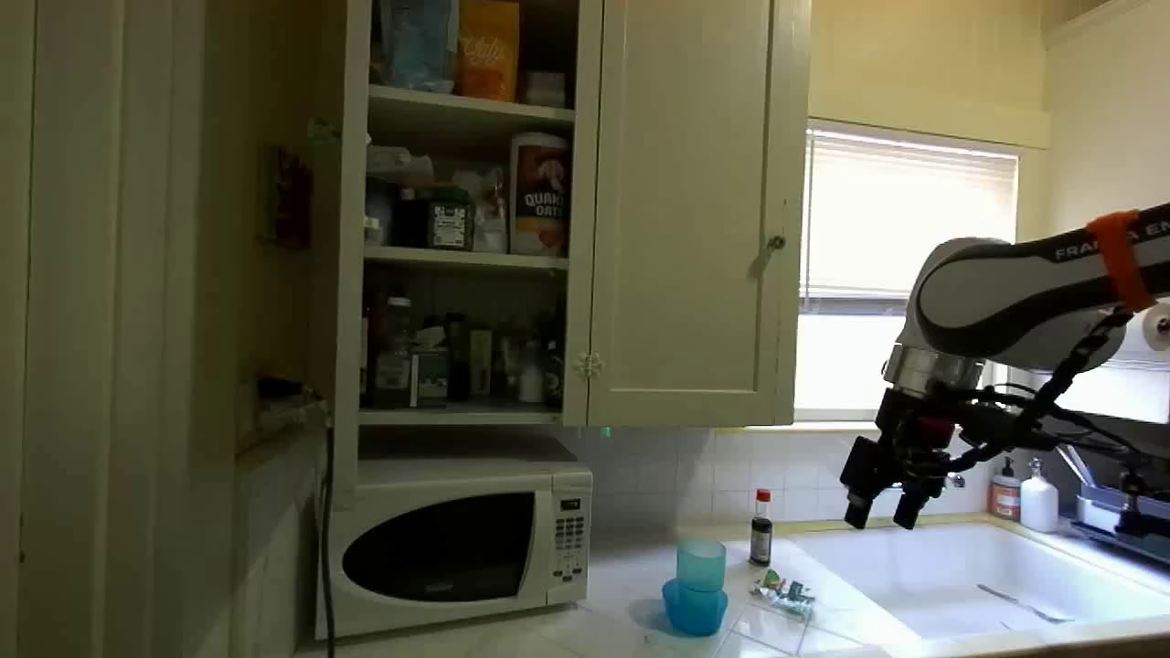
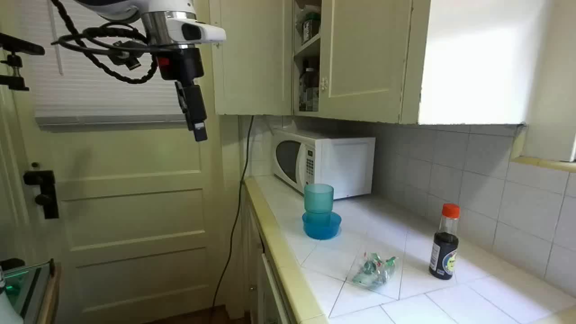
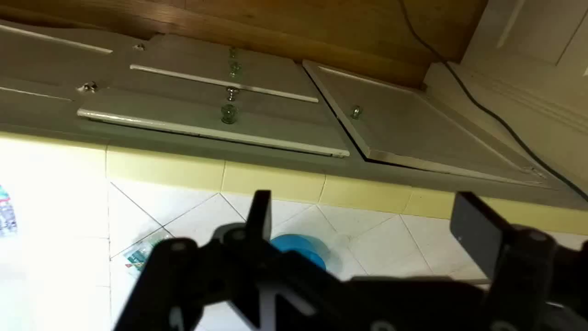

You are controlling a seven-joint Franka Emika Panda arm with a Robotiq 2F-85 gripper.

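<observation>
My gripper (image 1: pixel 884 522) hangs in the air over the near side of the sink in exterior view 1, its two fingers spread apart with nothing between them. The wrist view shows the same wide gap between the dark finger pads. On the counter a translucent teal cup (image 2: pixel 318 198) stands in or on a blue bowl (image 2: pixel 322 229); the wrist view shows only part of the blue bowl (image 3: pixel 300 248) behind the gripper. Close by lies a crinkled clear plastic packet (image 2: pixel 373 272) with green marks. A dark sauce bottle (image 2: pixel 444 243) with a red cap stands upright near the tiled wall.
A white microwave (image 1: pixel 461 537) sits below an open cupboard (image 1: pixel 472 261) full of packages and bottles. The closed cupboard door (image 1: pixel 691 208) overhangs the counter. The white sink (image 1: pixel 965 565) holds a utensil (image 1: pixel 1026 602). Bare counter surrounds the bowl and packet.
</observation>
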